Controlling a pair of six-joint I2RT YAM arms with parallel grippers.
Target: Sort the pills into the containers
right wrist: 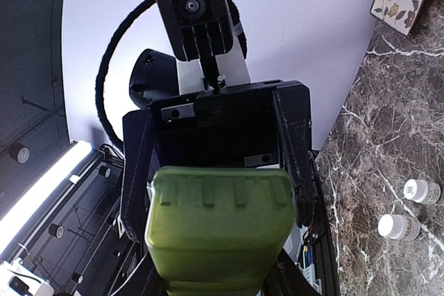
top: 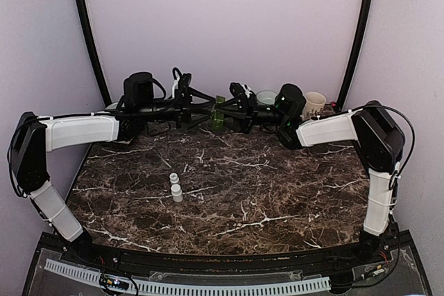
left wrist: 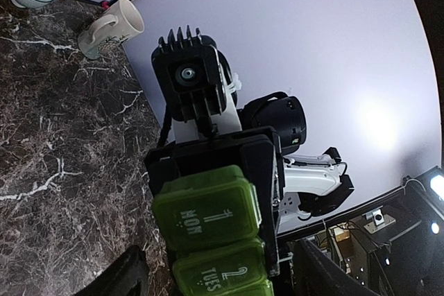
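Observation:
Above the table, in the middle of the top view, a green pill organizer (top: pixel 220 116) stands on end. My right gripper (top: pixel 227 110) is shut on it from the right side. My left gripper (top: pixel 212 110) is open and faces it from the left, its fingertips close to the box. In the left wrist view the organizer's lids (left wrist: pixel 206 216) marked MON and TUES face me, between and beyond the open fingers. Whether they touch the box is unclear. Two white pill bottles (right wrist: pixel 400 227) stand together on the table. No loose pills show.
A white mug (top: pixel 314 102) and a pale bowl (top: pixel 266 97) sit at the back right, partly behind the right arm. A flower-patterned item lies at the back left. The front and right of the marble table (top: pixel 277 192) are otherwise clear.

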